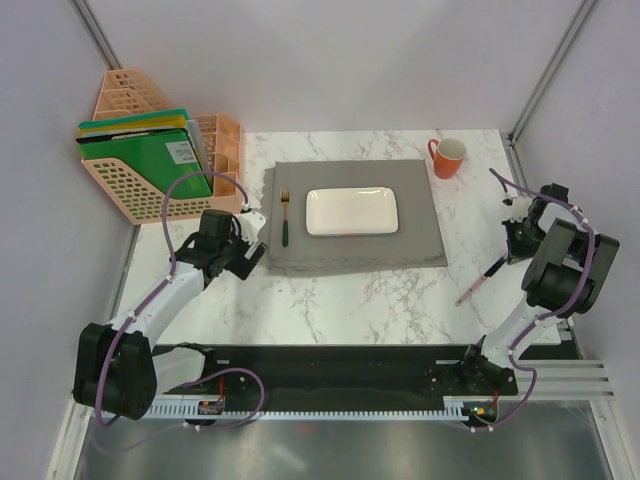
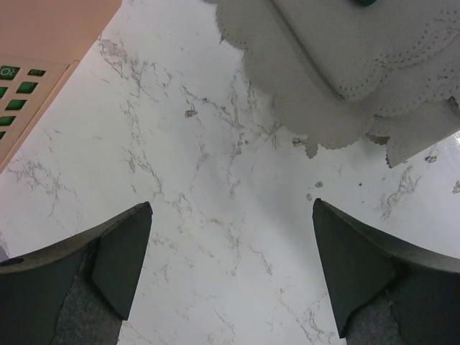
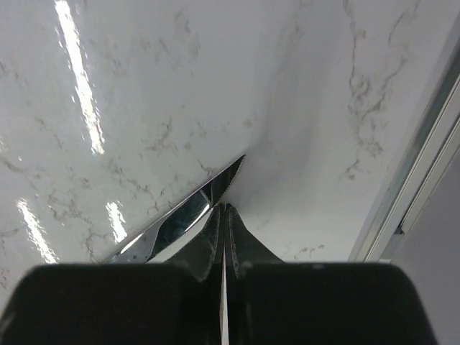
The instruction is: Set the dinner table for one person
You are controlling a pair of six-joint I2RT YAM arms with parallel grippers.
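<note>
A knife (image 1: 480, 282) lies slanted on the bare marble right of the mat. In the right wrist view its shiny serrated blade (image 3: 194, 210) points up and right. My right gripper is shut, its tips beside or over the blade's edge; nothing shows between them. Centred on the grey mat (image 1: 415, 240) is a white rectangular plate (image 1: 352, 211). A fork (image 1: 285, 217) with a dark green handle lies left of the plate. Past the mat's upper right corner stands an orange mug (image 1: 447, 157). My left gripper is open and empty above marble near the mat's scalloped edge.
An orange basket (image 1: 140, 180) with green and yellow folders fills the back left. A wall and metal rail (image 3: 413, 172) run close along the right side. Bare marble (image 1: 350, 305) lies clear in front of the mat.
</note>
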